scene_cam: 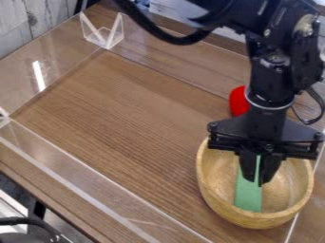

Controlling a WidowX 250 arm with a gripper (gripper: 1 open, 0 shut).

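My black gripper (260, 157) reaches down from the top right into a tan wooden bowl (222, 199) at the bottom right. A green oblong object (248, 196) lies in the bowl below the fingers, its upper end reaching up between them. The gripper appears shut on that end, though the fingertips partly hide the contact. Behind the gripper, a red round object (238, 100) is partly hidden.
The wooden table (127, 123) is clear across the middle and left. A clear V-shaped plastic bracket (103, 28) stands at the back left. The table's left edge meets dark space at the lower left.
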